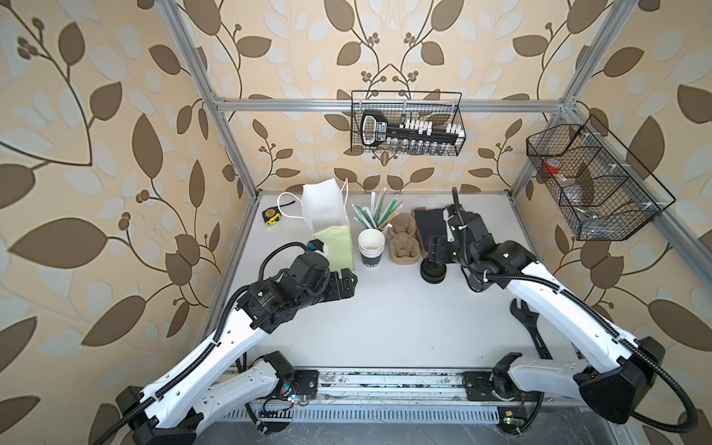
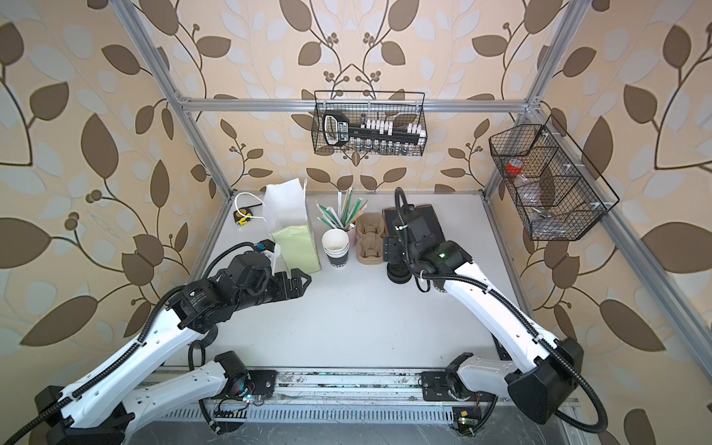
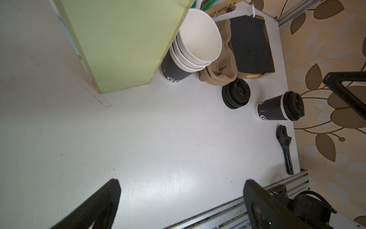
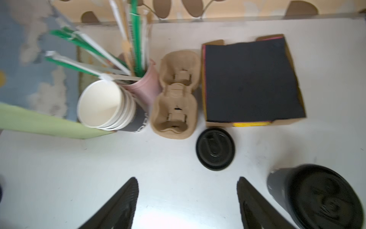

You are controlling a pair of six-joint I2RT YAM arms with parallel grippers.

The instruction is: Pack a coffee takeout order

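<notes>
My left gripper hangs open over bare table near the green folder-like bag (image 3: 122,45). My right gripper is open, empty, above the table near the black lids (image 4: 215,148). A lidded black cup (image 4: 316,194) stands to their right. Nested paper cups (image 4: 99,103) stand beside a brown two-cup carrier (image 4: 174,114), with straws and stirrers in a pink holder (image 4: 144,85) behind them. A white handled paper bag (image 1: 322,200) stands at the back left. A cardboard box with a black top (image 4: 251,80) lies right of the carrier.
A black wrench (image 3: 284,145) lies at the right edge, and a tape measure (image 1: 270,216) at the back left. Wire baskets (image 1: 406,122) hang on the back and right frames. The front middle of the table (image 1: 400,326) is clear.
</notes>
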